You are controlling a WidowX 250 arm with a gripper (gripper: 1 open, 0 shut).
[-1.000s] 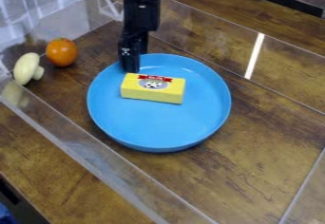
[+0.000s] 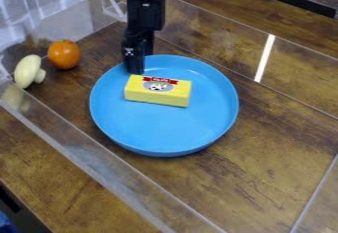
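My black gripper (image 2: 137, 49) hangs at the top centre, its fingers low beside the back-left rim of a blue plate (image 2: 165, 133). A yellow box (image 2: 172, 94) with a red label lies on the plate. The fingers are dark and small in view; nothing shows held between them.
An orange fruit (image 2: 63, 52) and a pale toy mushroom (image 2: 30, 71) lie on the wooden table to the left of the plate. The table to the right and front (image 2: 264, 178) is clear.
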